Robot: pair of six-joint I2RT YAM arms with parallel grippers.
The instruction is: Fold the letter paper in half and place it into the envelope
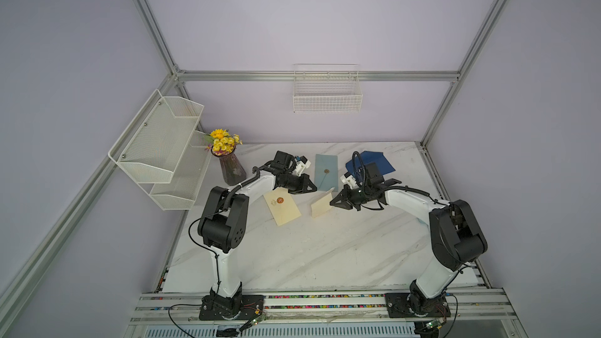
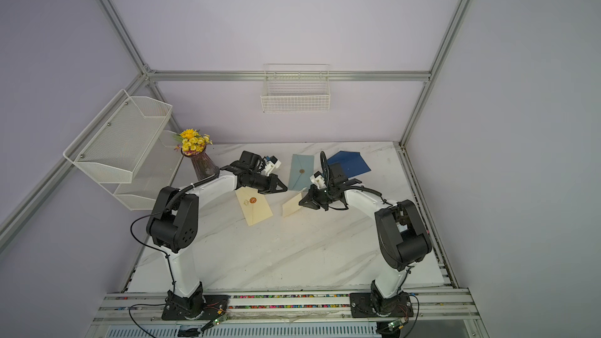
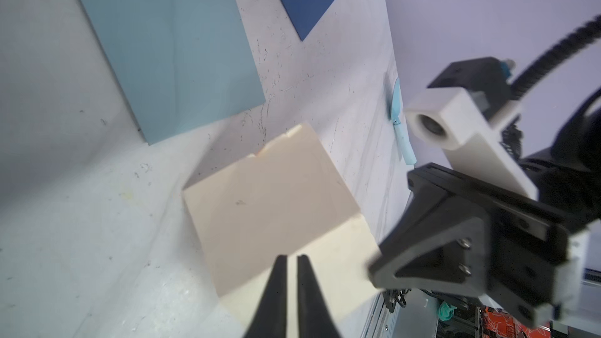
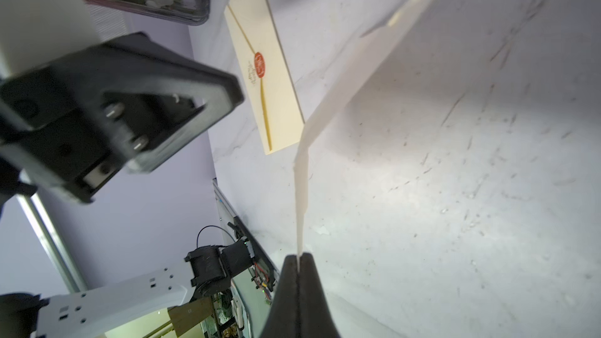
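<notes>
The cream letter paper is held up off the table between my two arms. Its right edge runs into the tips of my right gripper, which is shut on it. In the left wrist view the sheet bends along a crosswise line, its upper part darker. My left gripper is open by a narrow gap, with the paper seen beyond it; in the top left view it hovers left of and behind the sheet. Three envelopes lie flat: cream with a red seal, light blue and dark blue.
A dark vase with yellow flowers stands at the back left. White mesh shelving is mounted on the left wall, and a wire basket on the rear one. The front of the marble table is clear.
</notes>
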